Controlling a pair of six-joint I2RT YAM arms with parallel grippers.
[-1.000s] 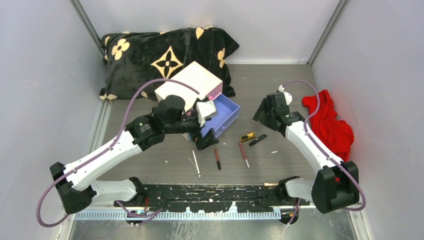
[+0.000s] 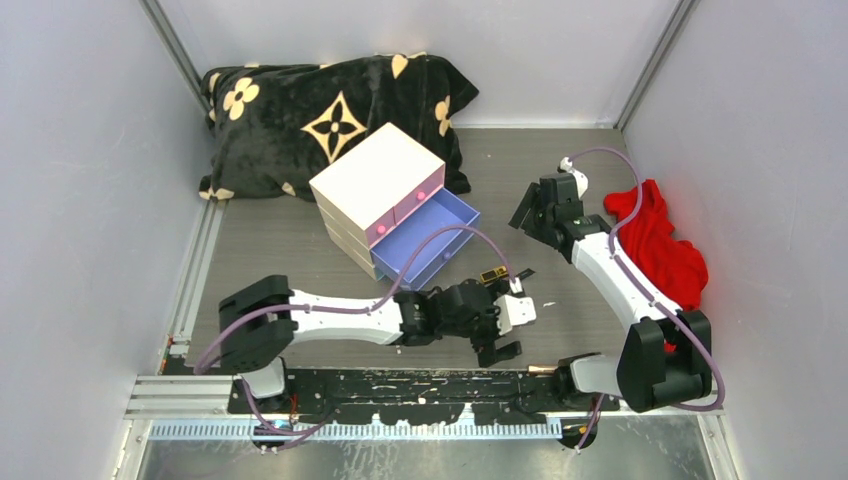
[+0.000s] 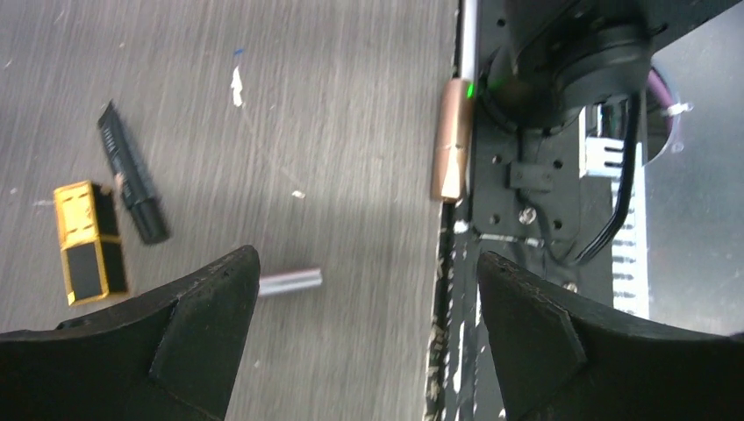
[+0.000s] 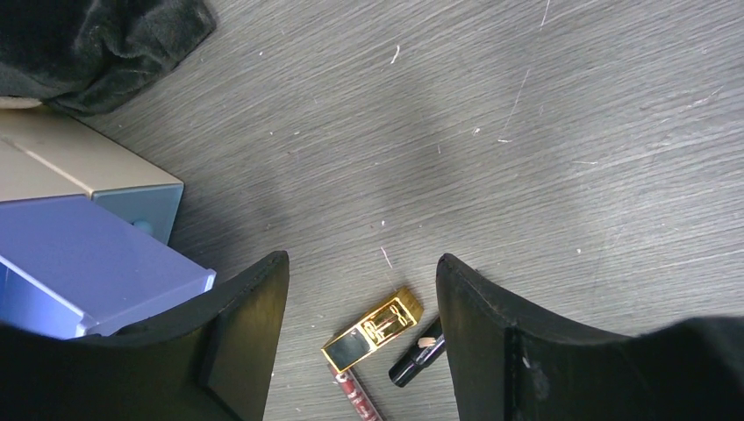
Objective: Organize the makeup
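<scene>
The small cabinet (image 2: 375,170) has its blue drawer (image 2: 425,235) pulled out. My left gripper hangs open, low over the makeup on the floor. Beyond it lie a gold-and-black item (image 3: 88,241), a black pencil (image 3: 133,175) and a pale-ended stick (image 3: 289,281) partly hidden by a finger. My right gripper is open above and beside the drawer; the gold item (image 4: 371,329), a black tube (image 4: 417,360) and a red pencil (image 4: 358,395) show beneath it.
A dark patterned cushion (image 2: 260,120) stands at the back and a red cloth (image 2: 660,250) at the right. A copper tube (image 3: 452,140) lies on the front edge. The floor behind the right gripper is clear.
My left arm has swung from in front of the drawer toward the front right, down over the loose makeup, now covering much of it. My right arm has shifted slightly.
</scene>
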